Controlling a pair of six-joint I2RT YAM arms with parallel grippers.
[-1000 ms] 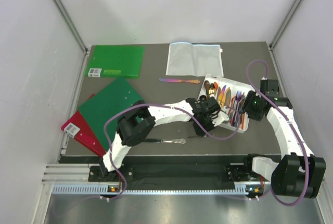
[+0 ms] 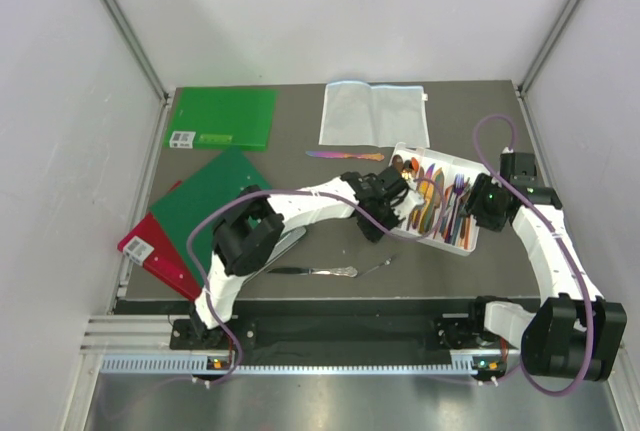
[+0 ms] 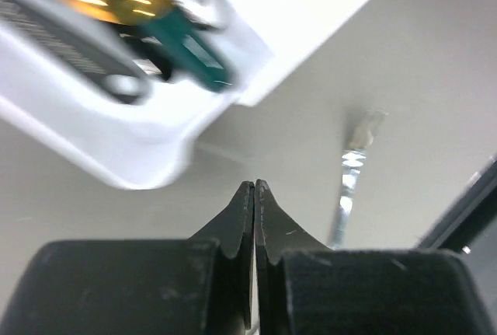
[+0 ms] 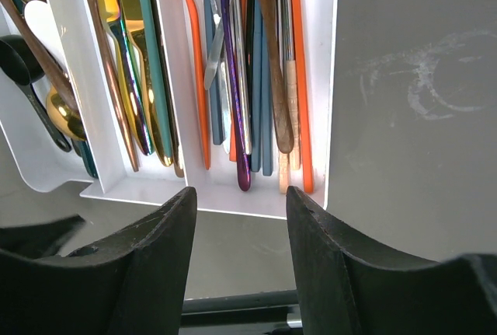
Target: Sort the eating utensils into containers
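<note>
The white divided tray holds several utensils sorted in compartments; in the right wrist view its rim frames wooden, purple and orange handles. My left gripper is shut just outside the tray's corner, nothing showing between its fingers. A small silver utensil lies on the table in front of it, also a blurred silver piece in the left wrist view. An ornate silver-handled knife and a multicoloured knife lie loose. Open and empty, my right gripper hovers by the tray's near right end.
A white pouch lies behind the tray. Green and red folders cover the left side. A silver object is partly hidden under my left arm. Bare table lies right of the tray.
My left gripper has moved back and left, uncovering the small silver utensil. More of the silver object under the arm shows. The right arm has stayed still.
</note>
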